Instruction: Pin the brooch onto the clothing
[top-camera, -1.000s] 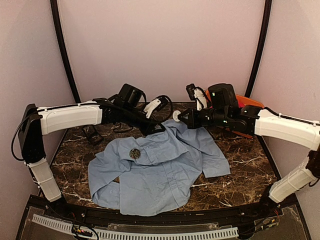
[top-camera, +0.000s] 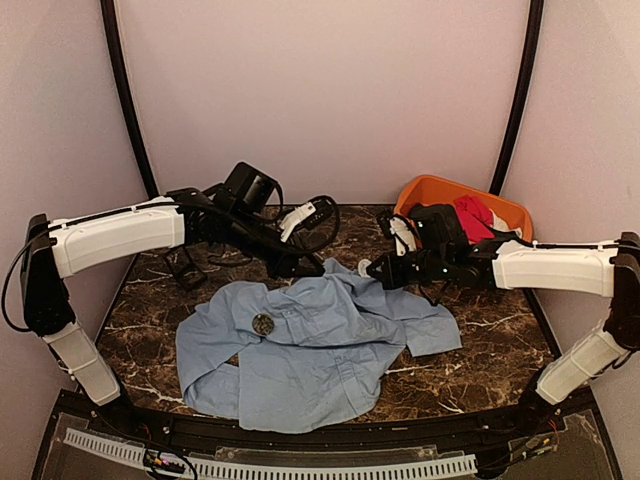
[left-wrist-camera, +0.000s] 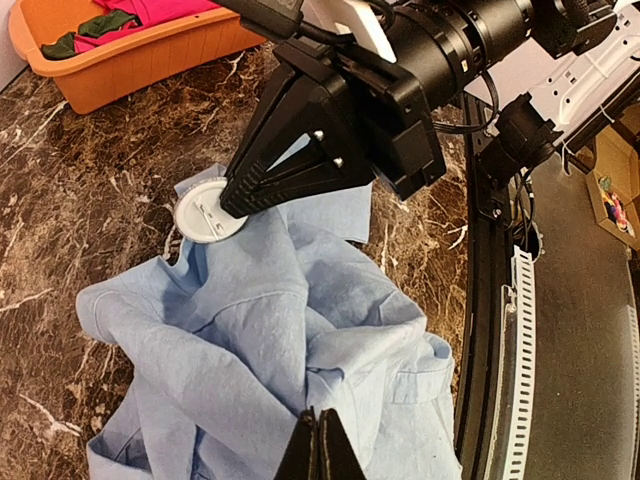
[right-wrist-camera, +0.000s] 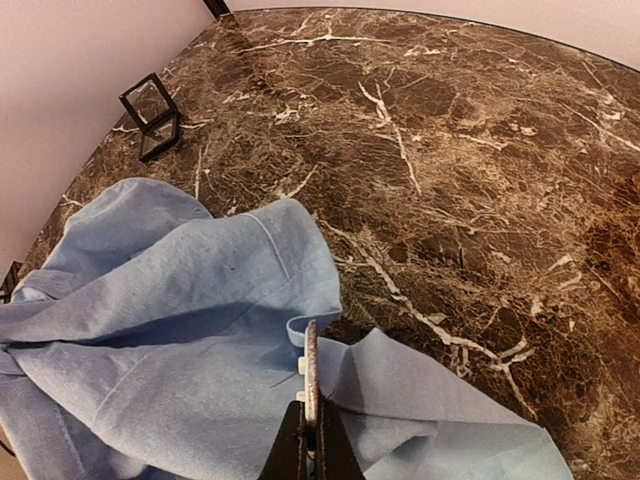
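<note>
A light-blue shirt (top-camera: 320, 350) lies crumpled across the table's middle. My left gripper is shut at its upper part, and folds of cloth gather at the tips. My right gripper (top-camera: 375, 271) is shut on the edge of a round brooch (left-wrist-camera: 207, 212), whose white back with its pin faces the left wrist camera. In the right wrist view the brooch (right-wrist-camera: 311, 375) appears edge-on between the fingers, close against the cloth. Whether its pin goes through the fabric cannot be told. A second round, patterned brooch (top-camera: 263, 324) rests on the shirt's left part.
An orange bin (top-camera: 420, 188) with red and other cloth stands at the back right. A small black frame (right-wrist-camera: 152, 117) is on the table at the back left. Bare marble table (right-wrist-camera: 430, 130) surrounds the shirt.
My right gripper, with the brooch, has come down and slightly right onto the shirt's upper part. My left gripper has shifted slightly left and down. The patterned brooch has slid a little left and down.
</note>
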